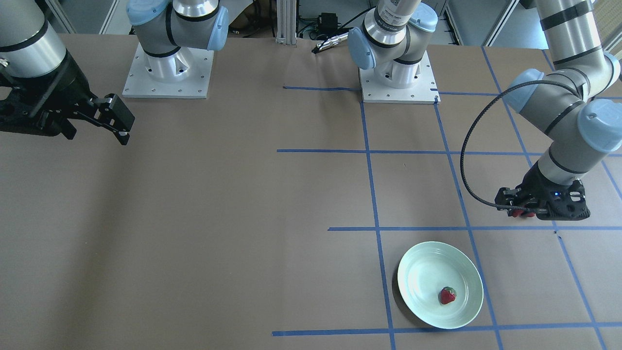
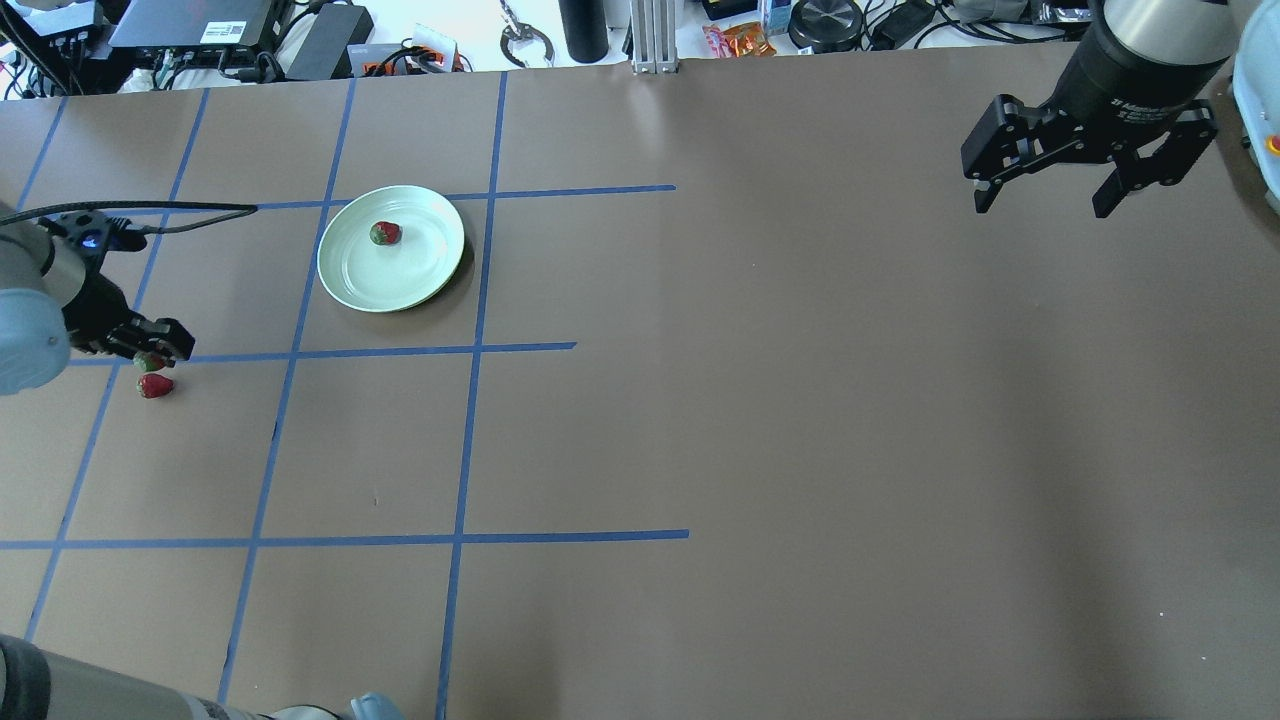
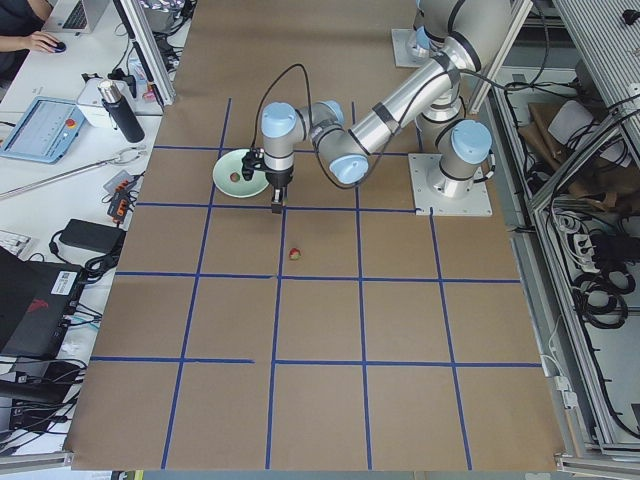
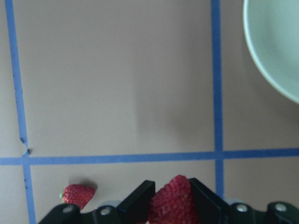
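My gripper is shut on a red strawberry (image 4: 175, 205) in the left wrist view, held above the table. A second strawberry (image 4: 78, 195) lies on the table just beside it, also visible in the top view (image 2: 155, 385). A pale green plate (image 1: 440, 268) stands in front of the gripper, holding one strawberry (image 1: 447, 295); its rim shows at the upper right of the left wrist view. In the front view the gripper (image 1: 522, 207) largely hides the strawberries at it.
Other arms stand at the table's edges, including a black gripper (image 2: 1080, 150) far across from mine in the top view. The taped grid and the middle of the table (image 2: 780, 420) are clear apart from the plate and strawberries.
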